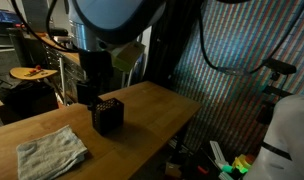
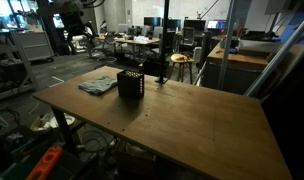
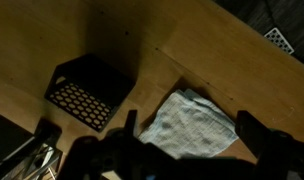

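A light grey cloth (image 1: pixel 52 153) lies crumpled flat on the wooden table; the wrist view shows the same cloth (image 3: pixel 182 128) below my gripper. My two fingers are spread wide apart, with only the cloth and table visible beneath the gap, so the gripper is open. To the cloth's side stands a black perforated box (image 2: pixel 130 86), upright, its holed wall (image 3: pixel 82 102) facing the cloth. In the second exterior view the arm's end (image 2: pixel 80 42) is high at the upper left, clear of the table. Nothing is held.
The wooden table (image 2: pixel 197 115) has wide bare room beyond the box. Metal clutter (image 3: pixel 32 155) shows at the wrist view's lower left corner. A round stool (image 2: pixel 180 60) and desks stand in the background.
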